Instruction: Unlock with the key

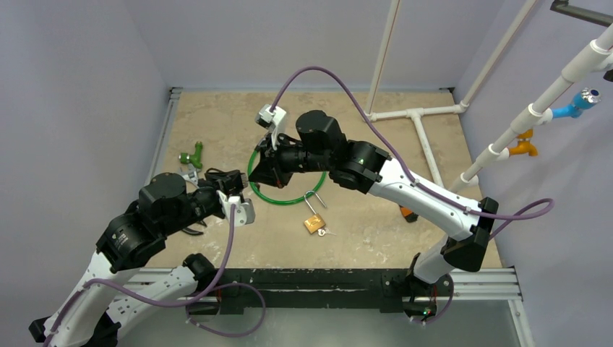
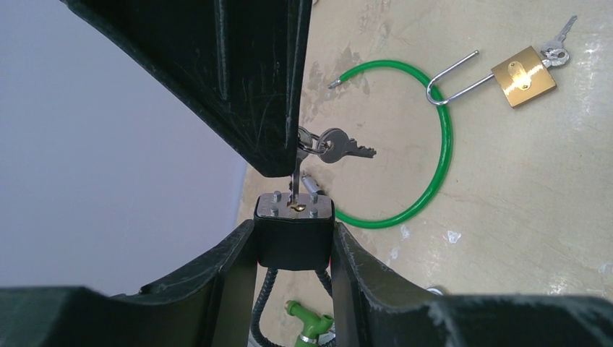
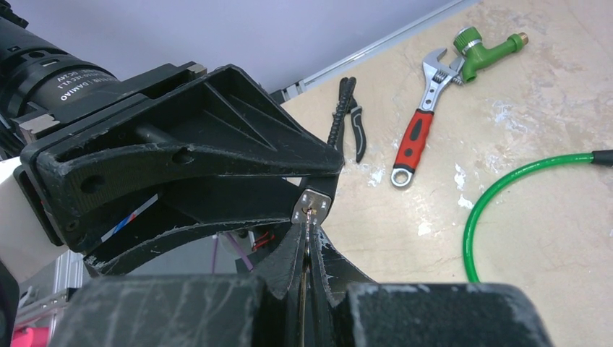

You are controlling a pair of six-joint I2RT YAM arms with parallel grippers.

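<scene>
My left gripper is shut on a black block with a metal plate and brass centre, seen in both wrist views. A key stands upright at that centre, with a second key hanging from its ring. My right gripper is shut, its tips close against the block; whether the key is between them is hidden. A brass padlock, shackle raised, lies on the board with another key at it.
A green hose curves across the board. An adjustable wrench and green tap fitting lie at left. White pipes line the right side; the board's front middle is fairly clear.
</scene>
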